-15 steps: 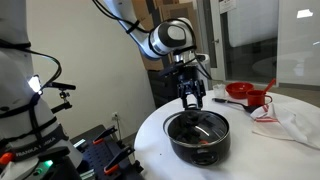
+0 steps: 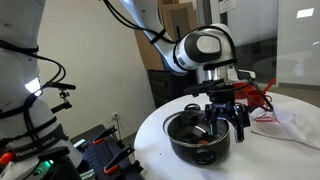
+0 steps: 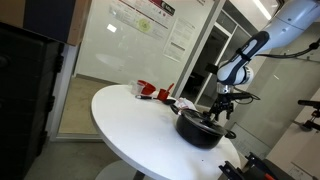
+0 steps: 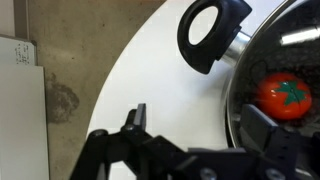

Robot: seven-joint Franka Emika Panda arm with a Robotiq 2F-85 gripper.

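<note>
A large black pot [image 2: 200, 145] stands on the white round table [image 2: 255, 160]. In the wrist view, a red tomato [image 4: 284, 95] with a green top lies inside it, and a black loop handle [image 4: 210, 32] juts from its side. My gripper [image 2: 228, 118] hangs by the right side of the pot in exterior view 1, pointing down. Its two fingers are well apart in the wrist view, one over the bare table and the other over the pot's rim. Nothing shows between them.
A white cloth [image 2: 278, 122] lies on the table to the right of the pot. Red containers [image 3: 148, 86] stand beyond, partly hidden by the arm in exterior view 1. Much of the table is bare in exterior view 2.
In exterior view 1 the gripper has moved from above the pot's back to its right side and lower. The pot and cloth have not visibly moved.
</note>
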